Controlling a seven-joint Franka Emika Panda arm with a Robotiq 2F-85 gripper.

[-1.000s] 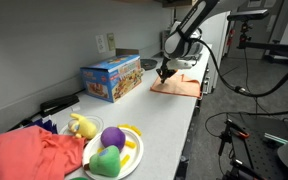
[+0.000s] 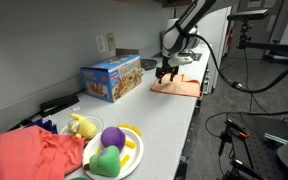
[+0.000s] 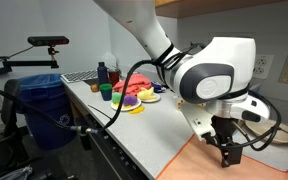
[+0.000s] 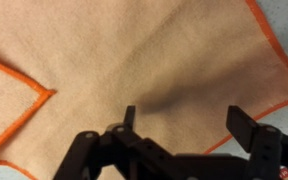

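Observation:
A tan cloth with orange edging (image 4: 174, 50) fills most of the wrist view, with a folded-back corner at the left and soft wrinkles in the middle. Over it my gripper has its fingers well apart, and no object shows between them. At the far end of the counter, in exterior view 1, the gripper (image 2: 168, 76) is low above the cloth (image 2: 184, 89). Exterior view 2 shows the gripper (image 3: 230, 156) close over the cloth (image 3: 199, 160); whether it touches the fabric I cannot tell.
A blue picture box (image 2: 112, 78) stands by the wall. Nearer lie a white plate (image 2: 136, 129) with a purple ball (image 2: 113, 140) and a green pepper-like item (image 2: 105, 162), plus a red cloth (image 2: 29, 155). Mid-counter is clear.
The arm's head stands slightly higher than a second ago, still over the cloth at the far end. The objects on the near counter have not moved.

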